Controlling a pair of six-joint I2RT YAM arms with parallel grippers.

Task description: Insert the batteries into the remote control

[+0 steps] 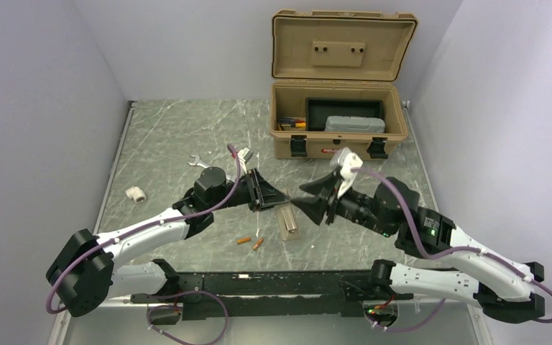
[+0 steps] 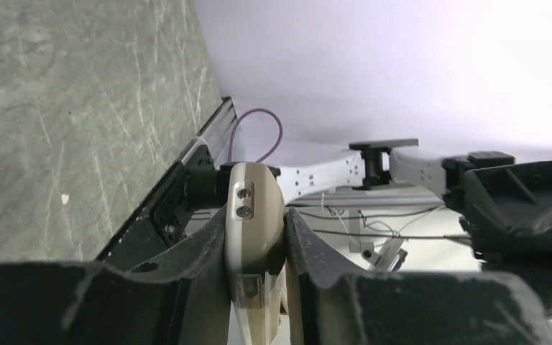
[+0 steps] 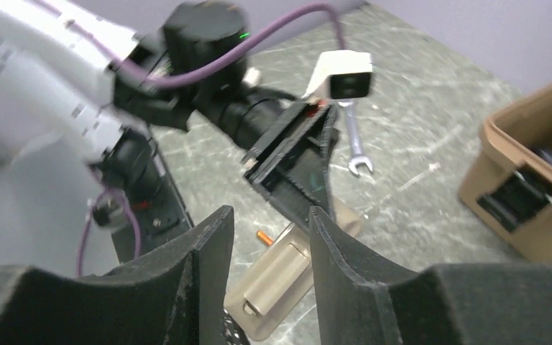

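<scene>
My left gripper is shut on the beige remote, holding it above the table near the middle; in the left wrist view one end points up between the fingers. In the right wrist view its long face with a recessed compartment shows. My right gripper stands part open, just right of the remote, with nothing visible between its fingers. Two orange batteries lie loose on the table left of the remote.
An open tan toolbox stands at the back right. A wrench and a white fitting lie on the left. The table is clear at the back left.
</scene>
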